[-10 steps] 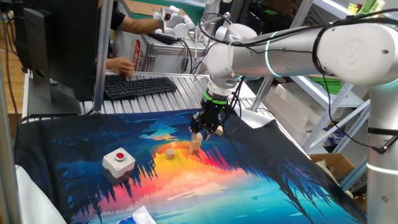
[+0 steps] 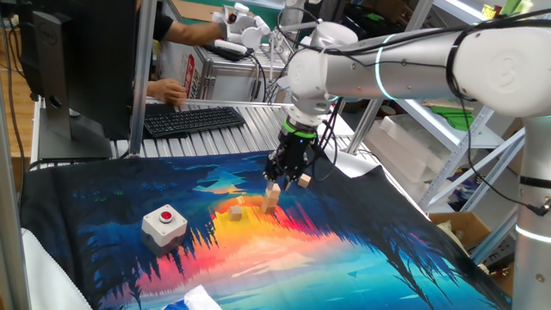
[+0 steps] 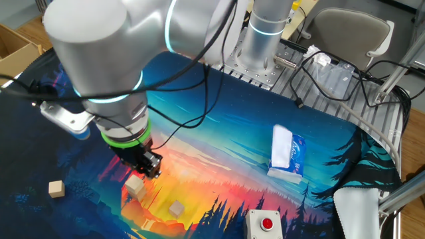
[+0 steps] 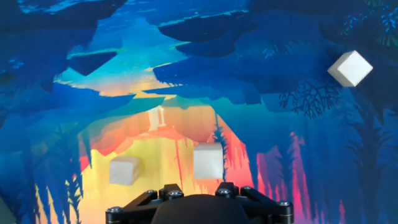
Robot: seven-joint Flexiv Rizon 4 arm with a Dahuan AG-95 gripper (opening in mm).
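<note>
Two pale wooden cubes make a small stack point(image 2: 271, 200) on the printed cloth, and its upper cube point(image 4: 208, 160) shows just ahead of the fingers in the wrist view. My gripper point(image 2: 283, 178) hangs close above and behind this stack. Its fingertips point(image 4: 171, 190) stand apart, with nothing seen between them. To one side of the stack lies a single cube point(image 4: 124, 170), apart from it. Another lone cube point(image 4: 351, 68) sits farther off on the dark part of the cloth. In the second exterior view the stack point(image 3: 135, 187) is just beside the gripper point(image 3: 150, 167).
A grey box with a red button point(image 2: 164, 228) stands on the cloth, away from the cubes. A tissue pack point(image 3: 287, 156) lies toward the robot's base. Keyboard point(image 2: 193, 121) and monitor point(image 2: 86, 77) are behind the cloth, where a person's hand point(image 2: 168, 90) rests.
The arm and gripper have shifted only slightly near the stack, a little upward. The cubes appear to lie where they were.
</note>
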